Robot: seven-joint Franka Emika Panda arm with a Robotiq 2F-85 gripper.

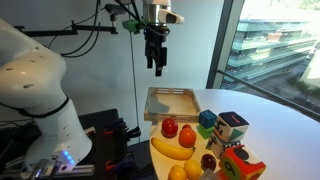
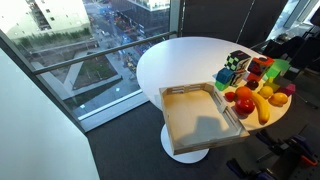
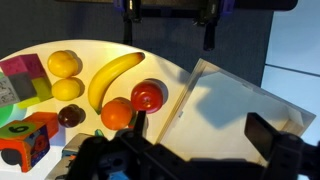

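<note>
My gripper (image 1: 154, 66) hangs well above the table, pointing down over the area near the tray. In the wrist view its two dark fingers (image 3: 275, 145) stand wide apart, with nothing held between them. The shallow, pale wooden tray (image 3: 178, 108) is empty and lies below. Beside it are a red apple or tomato (image 3: 147, 96), an orange (image 3: 117, 113) and a yellow banana (image 3: 115, 76). Two yellow fruits (image 3: 64, 65) and a dark, plum-like fruit (image 3: 71, 115) lie farther to the left in the wrist view.
Several colourful blocks or boxes stand on the white table (image 2: 190, 55), among them a checkered box (image 2: 237, 60), a blue block (image 2: 225, 75) and a red box (image 1: 241, 162). Beyond the blocks, the tabletop is bare toward the window.
</note>
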